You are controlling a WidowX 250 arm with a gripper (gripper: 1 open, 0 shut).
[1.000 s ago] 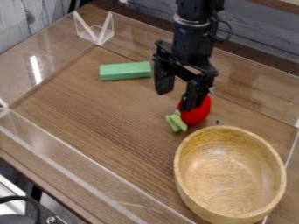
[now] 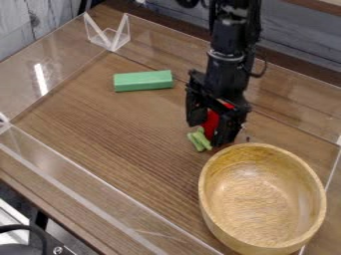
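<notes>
My black gripper [image 2: 213, 115] reaches down from the top with its fingers open, low around a red object [image 2: 226, 122] that has a green part [image 2: 198, 140] sticking out to the lower left. The red object is mostly hidden behind the fingers, and I cannot tell whether they touch it.
A large tan bowl [image 2: 262, 234] sits at the lower right, close below the red object. A green block [image 2: 143, 81] lies at the upper left. A clear V-shaped plastic item [image 2: 107, 32] stands at the back left. The left middle of the wooden surface is clear.
My gripper has moved lower over the red object, which is now more hidden by the fingers.
</notes>
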